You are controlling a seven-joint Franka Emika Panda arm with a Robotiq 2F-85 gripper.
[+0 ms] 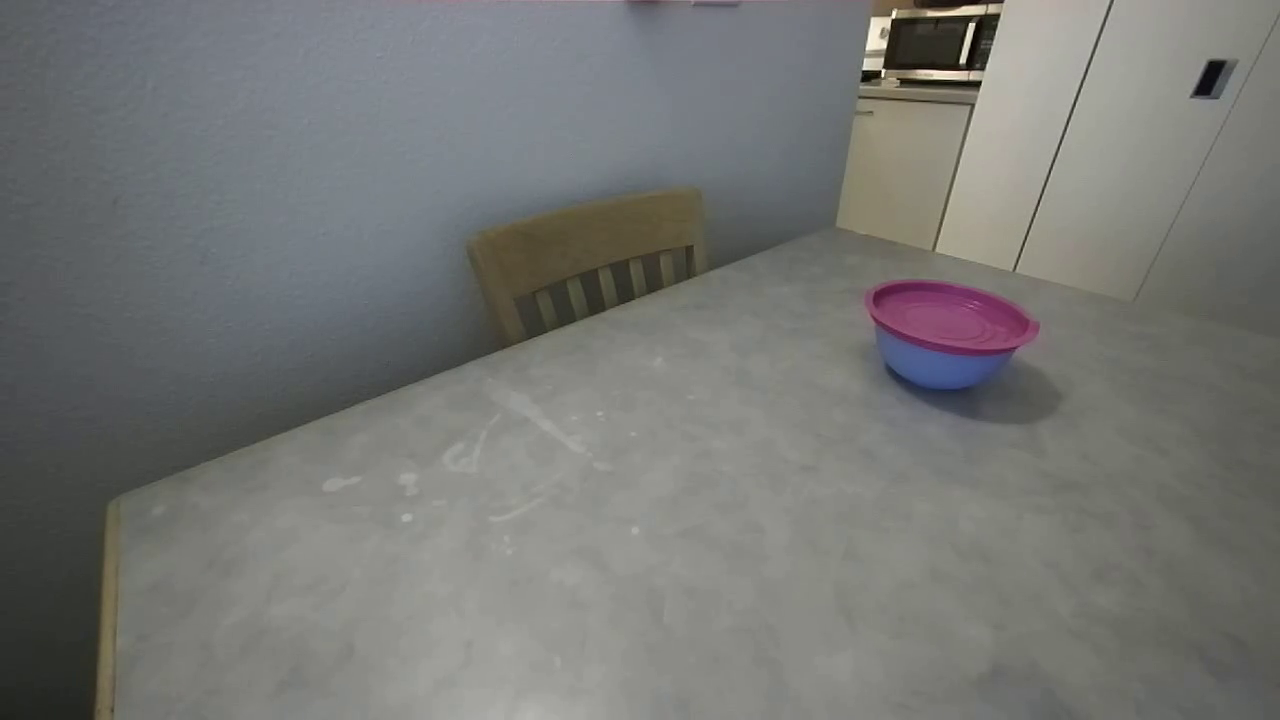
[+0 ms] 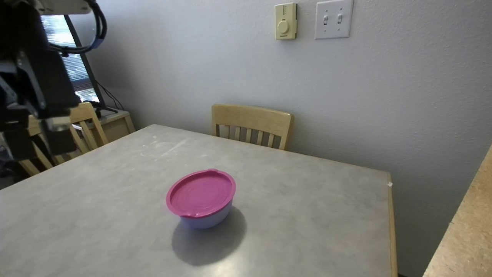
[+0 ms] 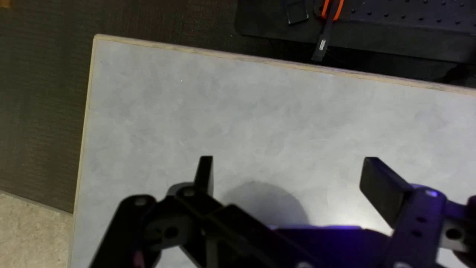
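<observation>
A blue bowl point(image 1: 942, 364) with a pink lid point(image 1: 951, 317) on top stands upright on the grey table. In the second exterior view the lid point(image 2: 201, 193) covers the bowl point(image 2: 207, 220), which throws a round shadow in front of it. My gripper point(image 2: 34, 145) hangs above the table at the left of that view, well apart from the bowl. Seen from the wrist, the gripper is open, its two fingers far apart with only bare tabletop beneath. The bowl is mostly hidden there behind the gripper body; part of its shadow shows between the fingers.
The table point(image 1: 720, 540) is otherwise clear, apart from pale smudges. A wooden chair point(image 2: 251, 120) stands against its wall side. Beyond the table edge in the wrist view lies a black perforated surface point(image 3: 401, 26) with an orange-and-black tool point(image 3: 328, 31).
</observation>
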